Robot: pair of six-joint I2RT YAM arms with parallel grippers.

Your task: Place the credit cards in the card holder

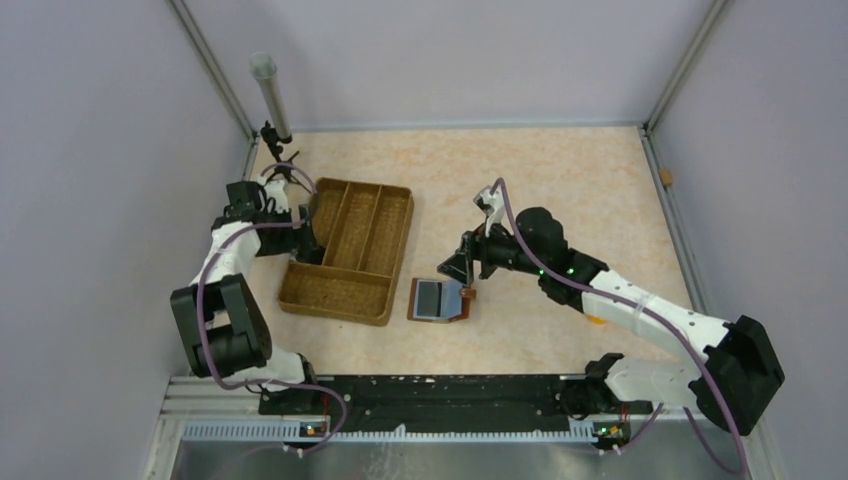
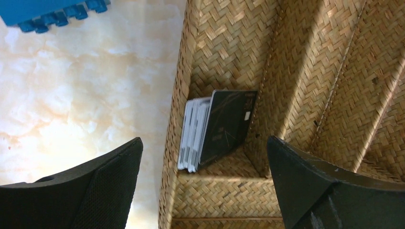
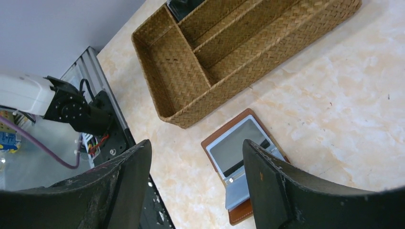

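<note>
A stack of cards (image 2: 224, 124), a black one on top of several pale ones, stands in the left end compartment of the woven tray (image 1: 395, 300). My left gripper is open just above that compartment, nothing between its fingers. The card holder (image 3: 231, 143), grey and light blue on a brown base, lies on the table right of the tray. My right gripper is open above and beside the holder, also empty.
A blue toy brick (image 2: 57, 9) is left of the tray in the left wrist view. A stand (image 1: 275, 135) rises at the back left. The table's back is otherwise clear, and an orange-yellow thing lies at the right, partly under my right arm.
</note>
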